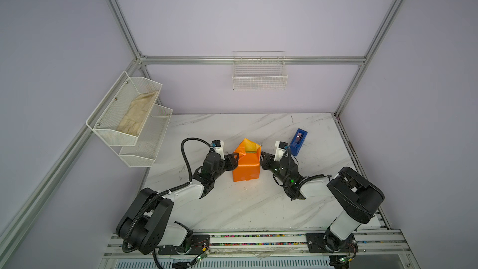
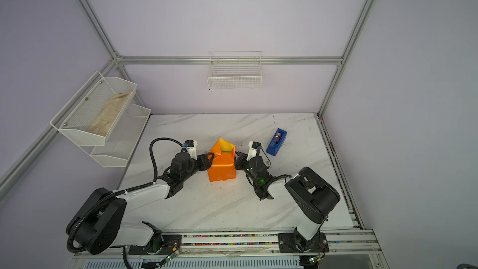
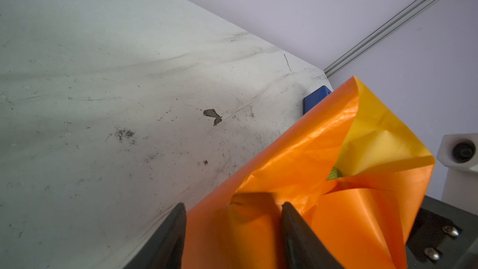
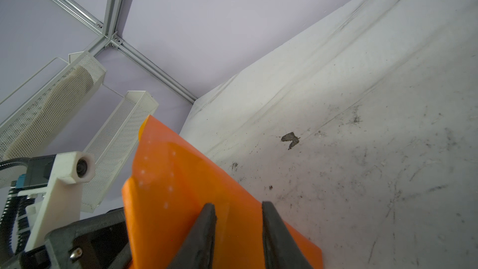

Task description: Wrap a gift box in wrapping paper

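Note:
An orange paper-wrapped box (image 1: 246, 169) stands in the middle of the table, its top flaps raised, showing yellow inside and a little green (image 3: 334, 173). My left gripper is at the box's left, part open, with fingertips at the creased paper; whether they press on it is unclear. On the opposite side, my right gripper is also part open, fingertips beside the orange paper. I cannot tell whether either holds paper.
A blue holder (image 1: 298, 141) lies at the back right of the table. White wire shelves (image 1: 129, 119) hang on the left wall, a basket (image 1: 259, 77) on the back wall. The front table is clear.

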